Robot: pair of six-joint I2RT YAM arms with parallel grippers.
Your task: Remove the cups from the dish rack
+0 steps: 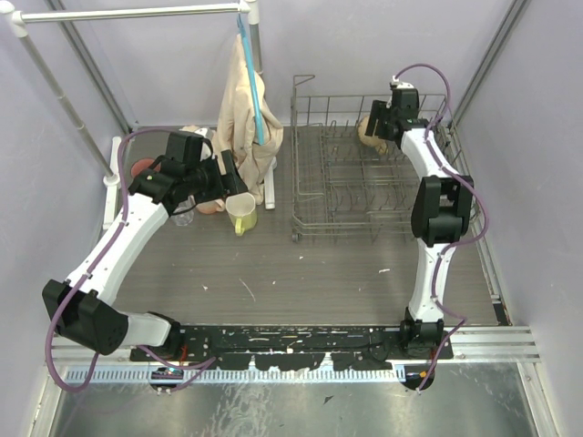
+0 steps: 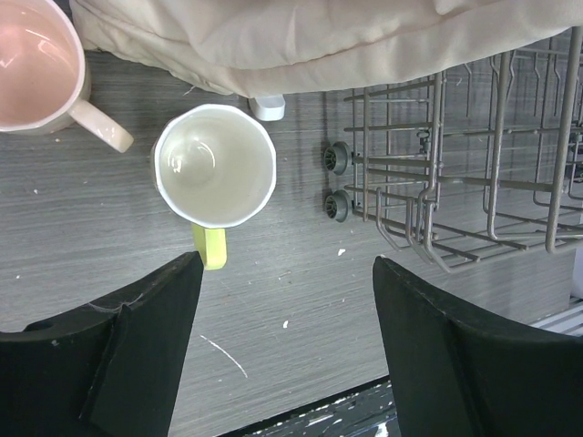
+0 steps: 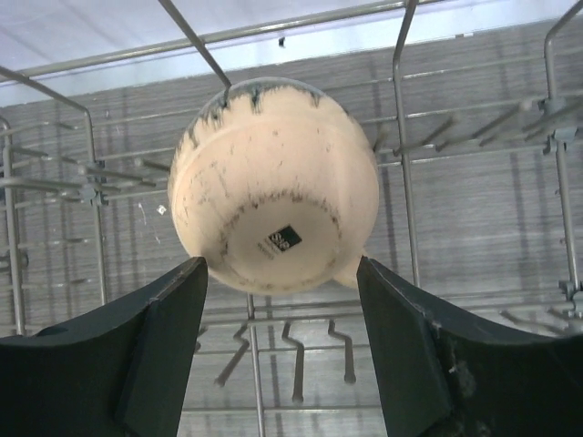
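A beige cup point(image 3: 273, 182) lies tipped in the back middle of the wire dish rack point(image 1: 302, 221), its base facing the right wrist camera. My right gripper is open at the cup's near side, its fingertips at or close to it. My left gripper is open above the table on the left, beside a yellow-handled cup point(image 2: 215, 164) with white inside. A pink cup point(image 2: 36, 68) stands behind that, to the left. A clear glass point(image 1: 182, 217) is partly hidden under the left arm.
A cream cloth point(image 1: 246, 118) hangs from a white frame point(image 1: 127, 14) at the back left. The table's front middle point(image 1: 301, 282) is clear, and walls bound both sides.
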